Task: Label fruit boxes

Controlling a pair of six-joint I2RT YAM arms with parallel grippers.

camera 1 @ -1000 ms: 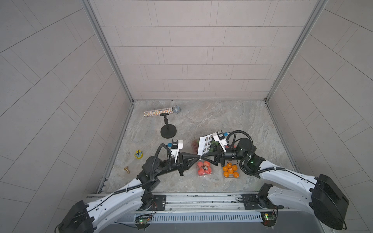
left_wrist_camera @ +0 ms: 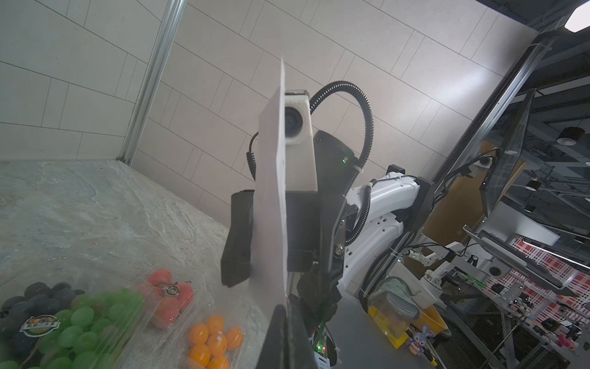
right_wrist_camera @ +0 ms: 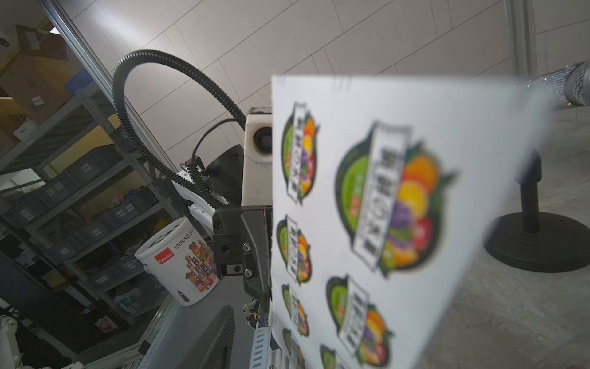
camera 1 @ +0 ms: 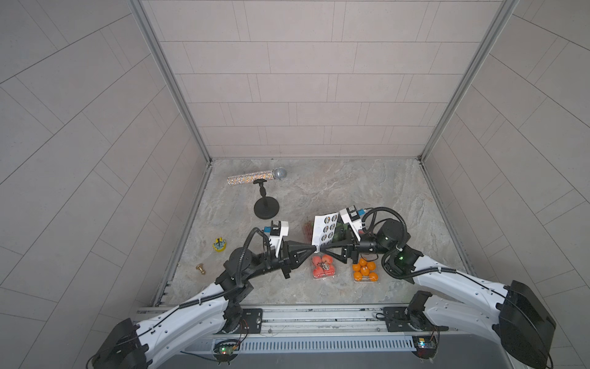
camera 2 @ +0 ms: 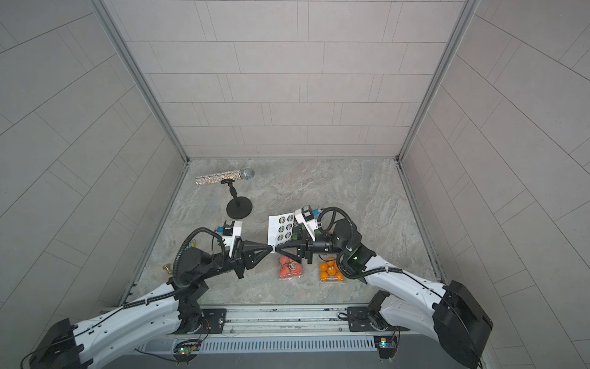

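A white sticker sheet point(camera 1: 324, 228) printed with fruit logos point(right_wrist_camera: 387, 196) stands upright between the grippers. My left gripper point(camera 1: 313, 248) is shut on the sheet's lower edge point(left_wrist_camera: 270, 246). My right gripper point(camera 1: 325, 251) faces it from the right and stands open beside the sheet; its fingers are largely hidden in the right wrist view. Below are a box of red fruit point(camera 1: 323, 267) and a box of oranges point(camera 1: 365, 270); behind the sheet is a box of dark and green grapes point(left_wrist_camera: 73, 326), some bearing a label.
A black stand point(camera 1: 266, 206) and a glittery microphone point(camera 1: 249, 177) lie toward the back left. A small yellow item point(camera 1: 219, 244) and a brass piece point(camera 1: 200, 268) are at the left. The back right of the table is clear.
My right gripper has drawn slightly right, away from the left gripper's tips, and more of the sheet's printed face shows.
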